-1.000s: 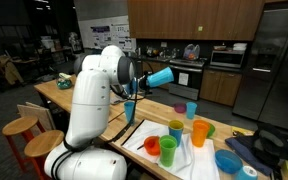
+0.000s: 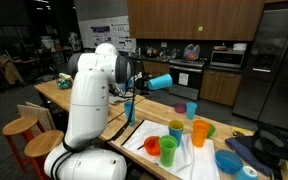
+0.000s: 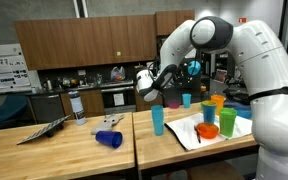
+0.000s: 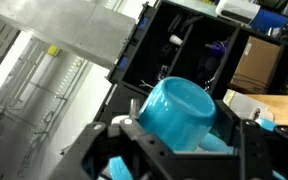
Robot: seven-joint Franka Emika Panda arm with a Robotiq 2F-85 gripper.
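A light-blue cup [image 2: 159, 82] is held up in the air above the table, lying nearly sideways in exterior view 1. My gripper [image 2: 142, 83] is shut on it. In exterior view 2 the same cup [image 3: 194, 68] shows at the end of the raised arm. In the wrist view, the rounded end of the cup [image 4: 177, 110] fills the space between the dark fingers. A second blue cup [image 3: 158, 121] stands upright on the table, below and apart from the gripper.
On a white cloth [image 2: 191, 158] stand an orange cup [image 2: 200, 132], a yellow cup [image 2: 176, 128], a green cup [image 2: 167, 150] and a red bowl [image 2: 152, 146]. Blue [image 2: 191, 108] and magenta [image 2: 180, 109] cups stand farther back. A dark blue cup [image 3: 109, 138] lies on its side on the left table.
The held cup has come down slightly and its tilt is a little flatter. The things on the table stand where they were.
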